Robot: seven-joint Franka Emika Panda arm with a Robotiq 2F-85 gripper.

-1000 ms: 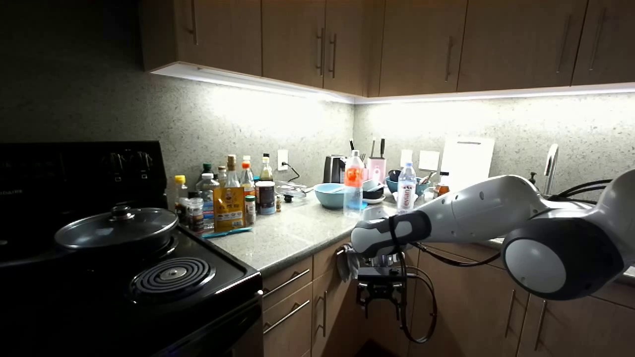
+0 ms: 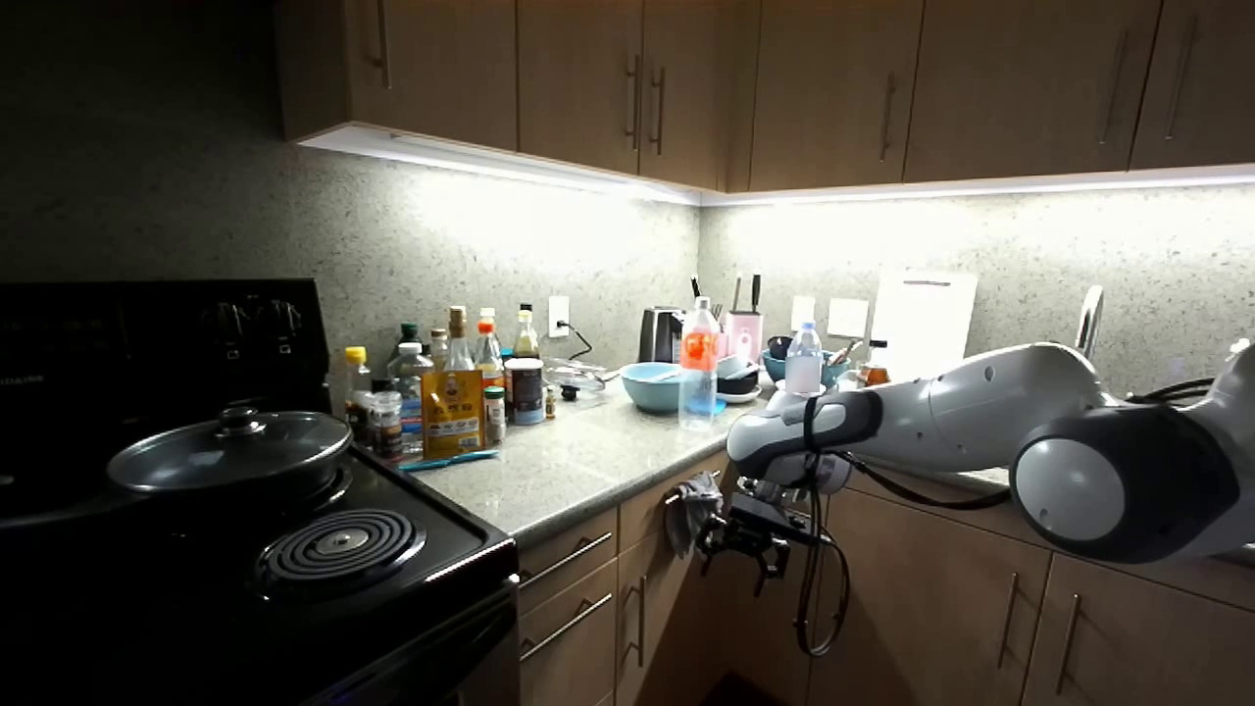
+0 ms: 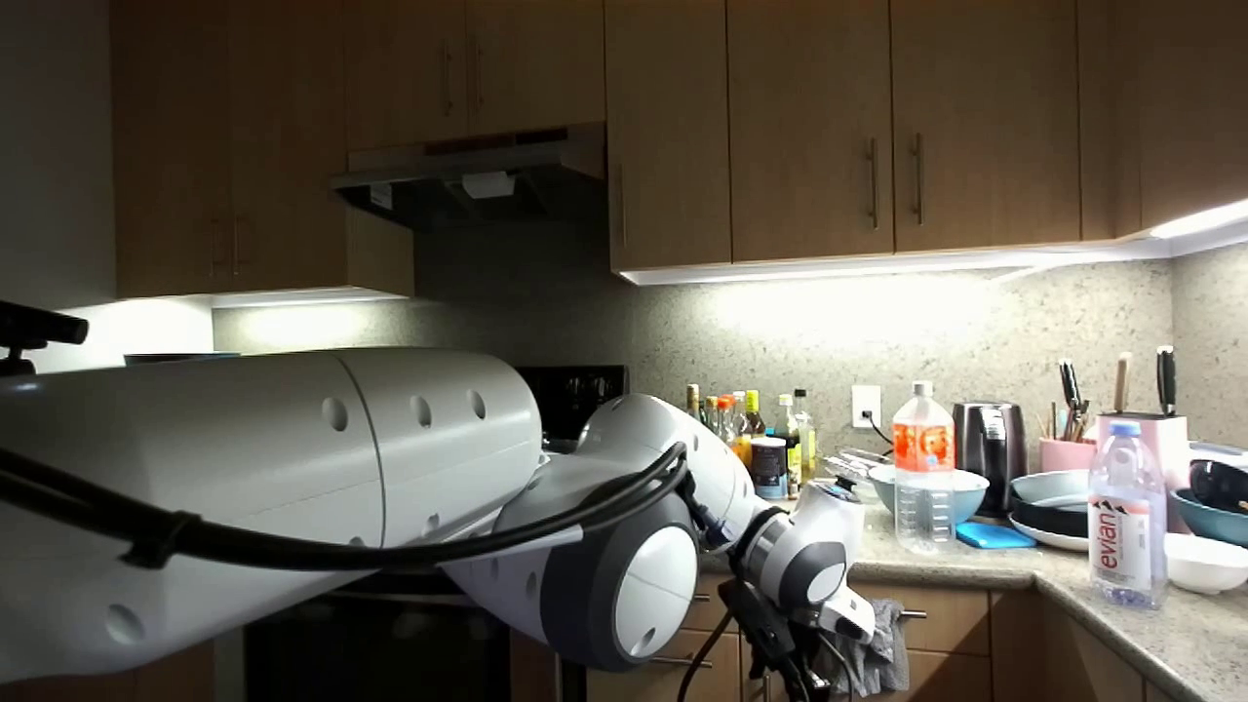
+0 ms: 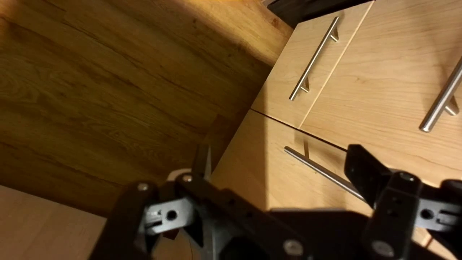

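My gripper [image 2: 737, 569] hangs in front of the lower cabinets, below the counter's edge, tilted in exterior view 1. In the wrist view its two black fingers [image 4: 362, 167] stand wide apart, with nothing held between them. Beyond them are the wooden cabinet fronts, with a metal bar handle [image 4: 322, 173] near the right finger and a drawer handle [image 4: 314, 59] farther up. A grey cloth [image 3: 885, 649] hangs from a drawer handle close by the gripper. In exterior view 2 the fingertips are cut off or hidden at the bottom edge.
On the counter [image 2: 588, 453] stand a bottle with an orange label [image 3: 924, 468], an Evian bottle [image 3: 1125, 521], a blue bowl [image 2: 650, 386] and several condiment bottles. A lidded pan [image 2: 235, 451] sits on the stove at left. Open floor [image 4: 108, 99] shows below the gripper.
The arm's wrist has shifted right and slightly up in exterior view 1. My gripper has turned from level to tilted. Objects on the counter and stove stay in place.
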